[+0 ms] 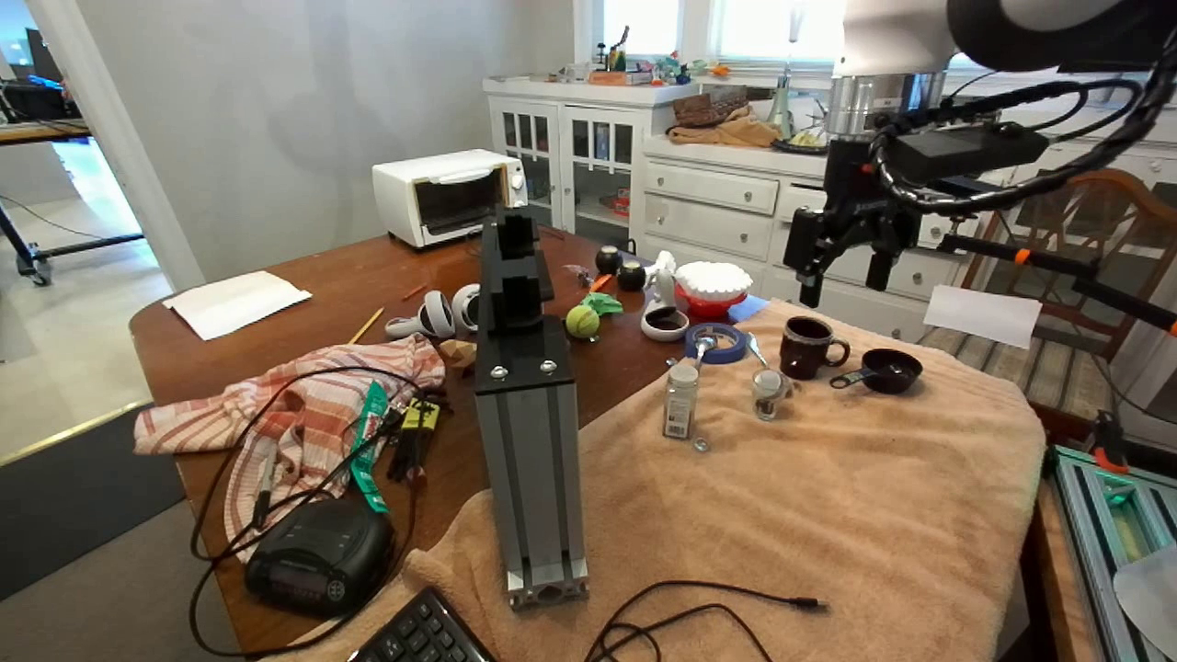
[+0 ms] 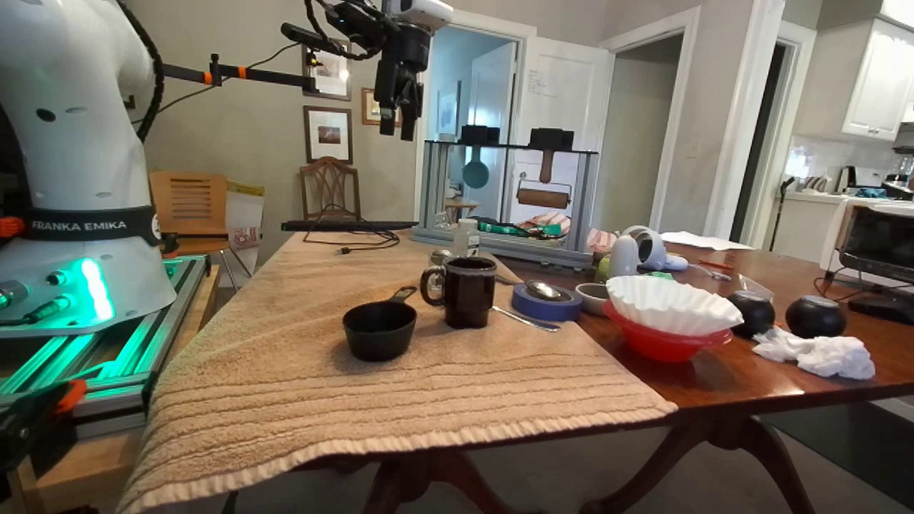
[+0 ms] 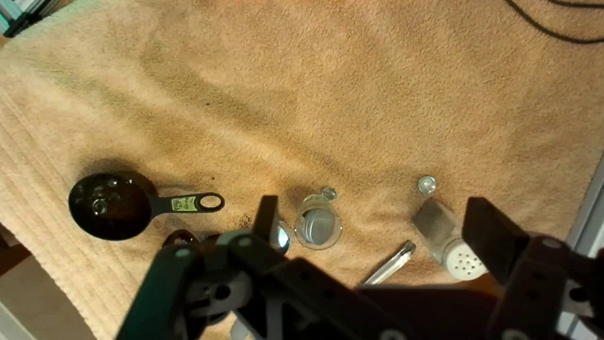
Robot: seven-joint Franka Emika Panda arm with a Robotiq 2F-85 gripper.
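Observation:
My gripper [image 1: 845,289] hangs open in the air above the towel, nothing between its fingers. Its two dark fingers [image 3: 266,218] stand wide apart in the wrist view. Below, on the towel, are a dark brown mug [image 2: 470,292], upright, and a black measuring cup [image 2: 379,330] beside it. In the wrist view the measuring cup [image 3: 111,205] holds some clear glassy pieces, and the mug is mostly covered by the gripper. A small glass jar [image 3: 318,222] and a shaker with a white perforated lid [image 3: 464,260] also stand there. Small clear pieces [image 3: 427,184] lie near both.
A metal rack [image 1: 535,474] with black holders rises mid-table. Blue tape [image 2: 545,303], a red bowl with white paper filters [image 2: 666,338] and black round objects [image 2: 815,318] sit toward the far side. The near part of the towel [image 1: 794,519] is largely clear, apart from a cable.

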